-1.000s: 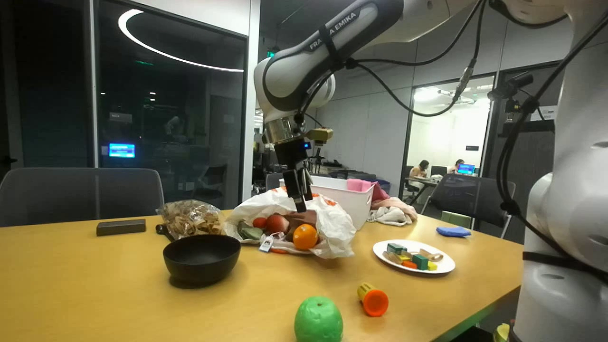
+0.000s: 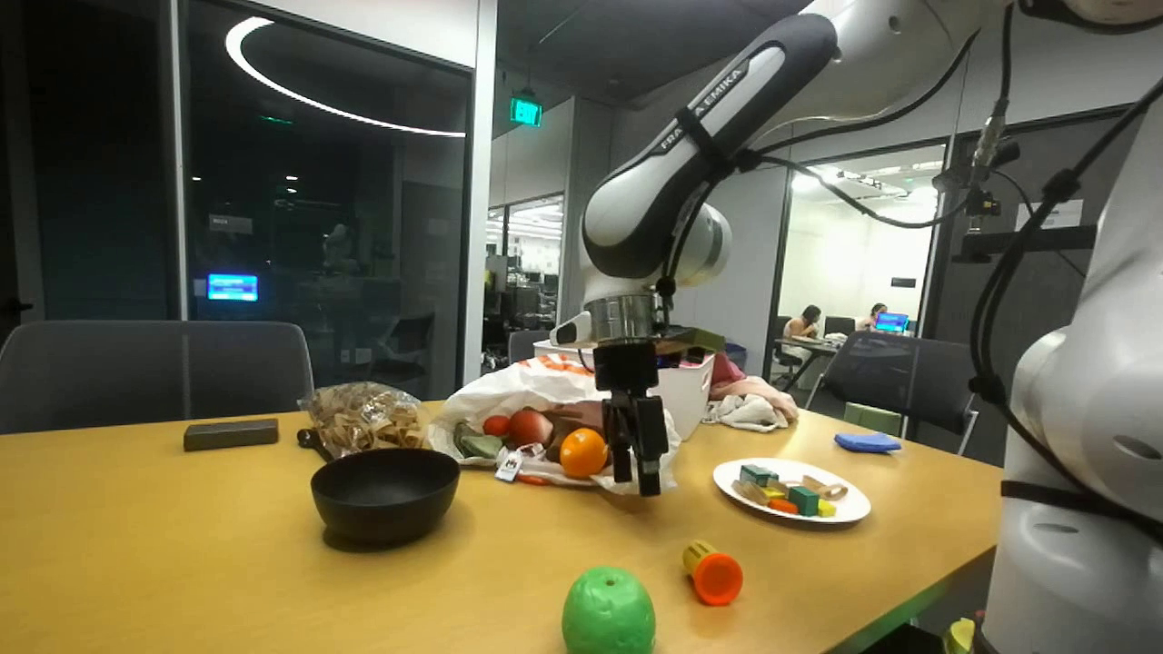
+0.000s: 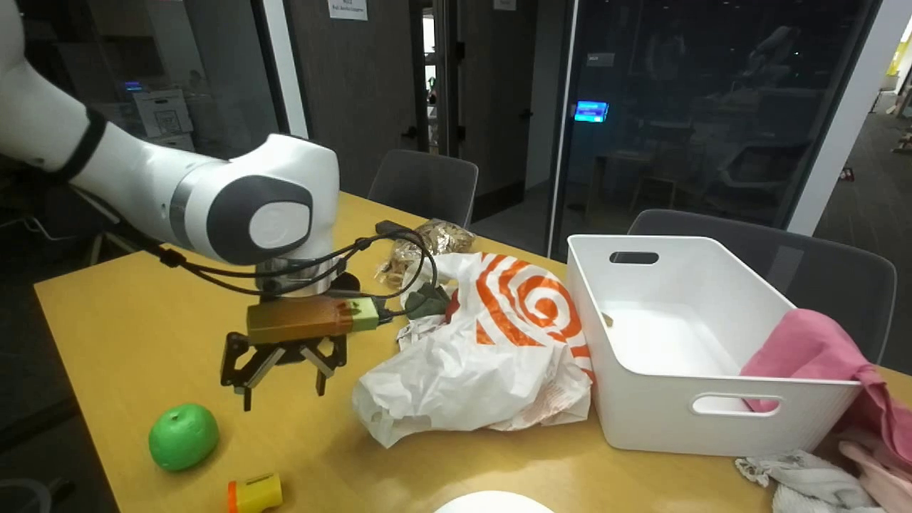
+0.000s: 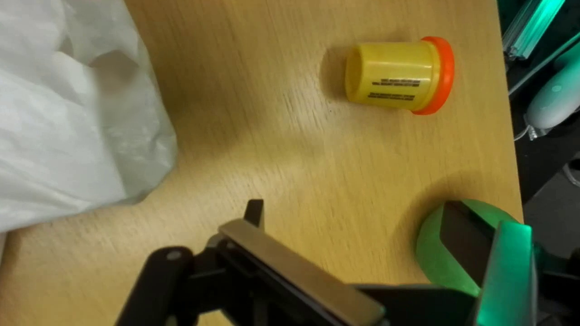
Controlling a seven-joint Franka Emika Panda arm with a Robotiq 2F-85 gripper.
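Note:
My gripper (image 2: 635, 480) hangs open above the table, in front of the white bag's right side in exterior view 1. In exterior view 2 its fingertips (image 3: 247, 398) stand wide apart with nothing between them. A green round fruit (image 3: 184, 437) rests near the table edge, lower than the gripper and apart from it there. The wrist view shows this green fruit (image 4: 454, 255) partly hidden behind one finger. A yellow tub with an orange lid (image 4: 399, 75) lies on its side, clear of the fingers. The black bowl (image 2: 384, 496) is upright at the left.
The white bag (image 3: 462, 389) holds toy produce, including an orange (image 2: 583, 452). Beside it stands a white bin (image 3: 727, 410) with pink cloth at one end. A plate (image 2: 732, 480) of small blocks sits at right. Bare table lies between bowl and tub.
From above the bag, my gripper has come lower and to the right in exterior view 1, and now points more nearly straight down. The objects on the table look unmoved.

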